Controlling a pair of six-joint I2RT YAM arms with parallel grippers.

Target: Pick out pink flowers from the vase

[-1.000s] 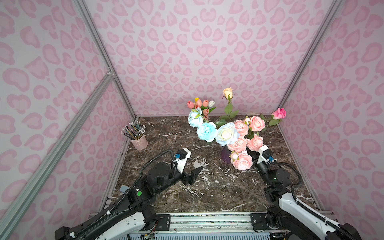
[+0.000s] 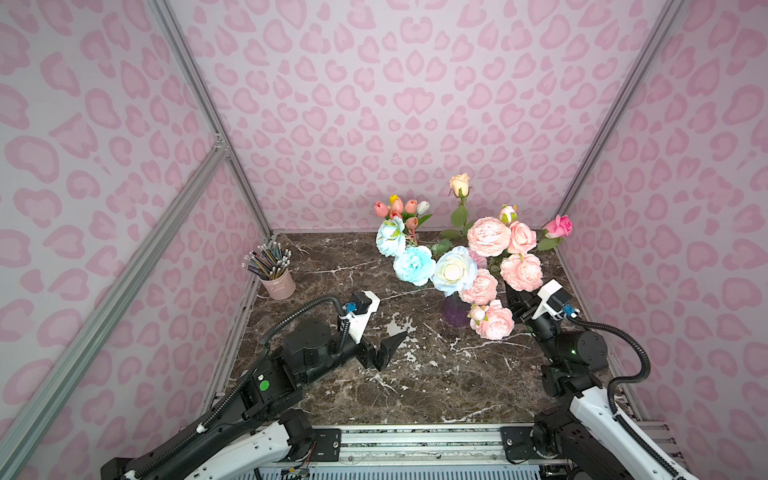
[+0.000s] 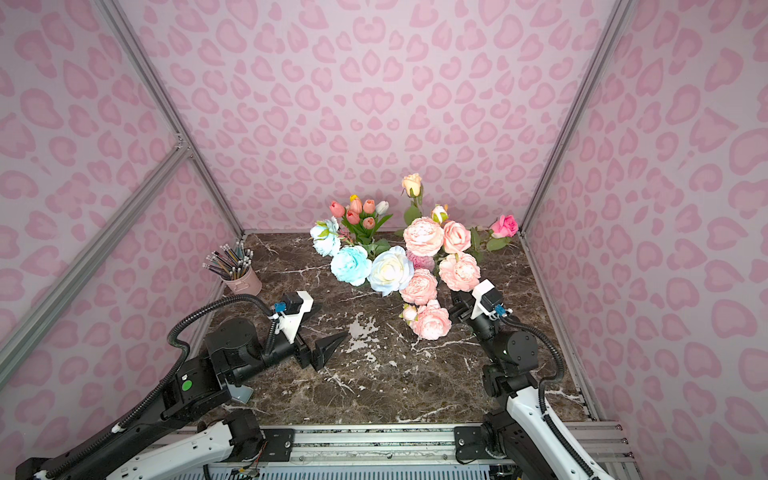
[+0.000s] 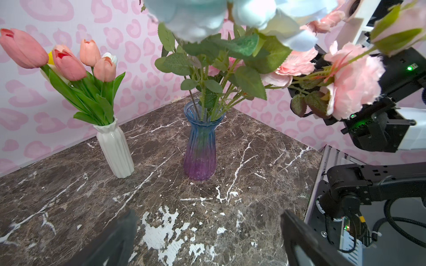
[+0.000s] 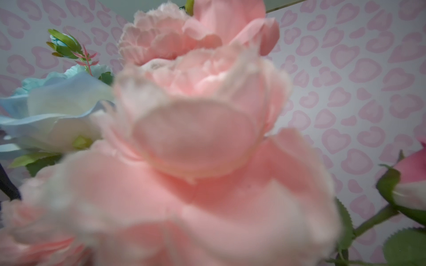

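Note:
Light pink blooms [image 2: 488, 237] crowd the right side of a mixed bunch. A blue-to-purple glass vase [image 4: 200, 153] stands upright, stems in its mouth. My right gripper [image 2: 516, 301] is at the bunch's right side, under a pink bloom [image 2: 521, 273]; it is shut, its fingertips covered by petals. Blurred pink petals [image 5: 195, 137] fill most of the right wrist view, hiding whatever is between those fingers. Low over the table's front left, my left gripper stands open and empty, well apart from the vase.
Behind and left of the glass vase, a white vase [image 4: 115, 148] holds tulips [image 4: 68, 64]. A pink cup [image 2: 278, 285] of pens stands at the far left. One dark pink rose [image 2: 559, 227] is near the right wall. The front middle of the table is clear.
My right gripper has moved right and slightly up and away. The light pink blooms have shifted rightward along with it, and the cream rose slightly. The left arm has shifted only slightly.

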